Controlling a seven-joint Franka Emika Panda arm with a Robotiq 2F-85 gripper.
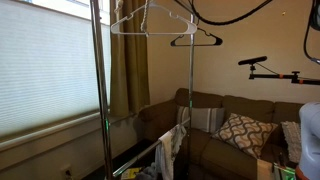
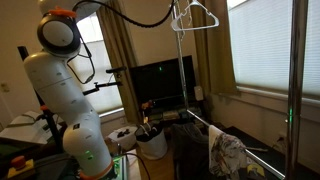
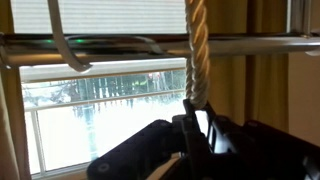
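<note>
A twisted pale rope hangs down the wrist view, in front of the rack's metal rail. At its lower end my black gripper is shut on it. A white hanger hangs from the rack in exterior view 1, the rope close to its hook. The same view has a black hanger behind it to the right. Both exterior views leave the gripper's fingers out of frame at the top. The upper end of the rope is not visible.
Chrome uprights frame the rack, and a patterned cloth drapes over its lower bar. A brown sofa stands behind. The white arm rises at the left in exterior view 2, with a dark cable looping overhead.
</note>
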